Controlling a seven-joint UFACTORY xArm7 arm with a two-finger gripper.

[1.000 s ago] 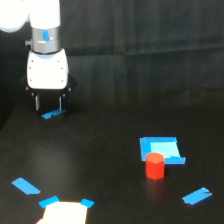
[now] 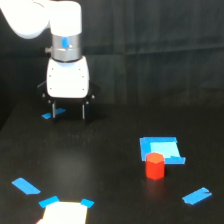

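The white robot arm hangs at the upper left, its gripper [image 2: 69,108] open, two thin dark fingers apart with nothing visible between them, above the dark table. A red hexagonal block [image 2: 155,166] stands at the right, at the lower edge of a blue-taped square [image 2: 149,143] with a pale inside.
Blue tape strips lie on the table [image 2: 115,195]: lower left [image 2: 26,186], lower right [image 2: 197,195], and behind the gripper. A pale object [image 2: 65,213] is cut off at the bottom left. The middle of the table is clear.
The arm and gripper have moved to the right and slightly down. The red block and the tape look unchanged.
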